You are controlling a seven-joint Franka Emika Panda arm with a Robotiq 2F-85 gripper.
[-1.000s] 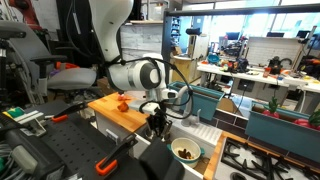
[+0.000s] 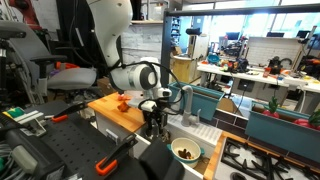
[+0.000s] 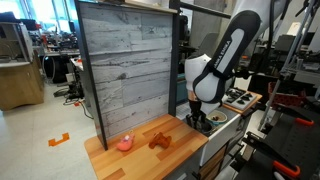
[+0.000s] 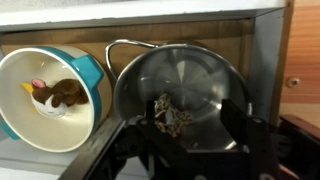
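A shiny metal pot (image 4: 205, 75) with a wire handle fills the middle of the wrist view. On its floor lies a small brown-and-pale patterned item (image 4: 178, 122), partly hidden by my left finger. My gripper is over the pot, pointing down into it. Its dark fingers stand apart, and nothing clearly shows gripped between them. In exterior view 1 the gripper (image 2: 154, 132) is low beside the teal bowl (image 2: 186, 150), and the pot is mostly hidden behind the counter and arm.
Left of the pot, the teal-rimmed bowl (image 4: 45, 130) holds a brown toy and a white-and-orange one. Both vessels sit within a narrow walled recess. An orange toy (image 3: 159, 141) and a pink toy (image 3: 125, 143) lie on the wooden counter (image 3: 135, 163). A stove (image 2: 245, 160) is at the right.
The arm has shifted only slightly and its gripper stays low at the same spot. The bowl and counter toys have not moved.
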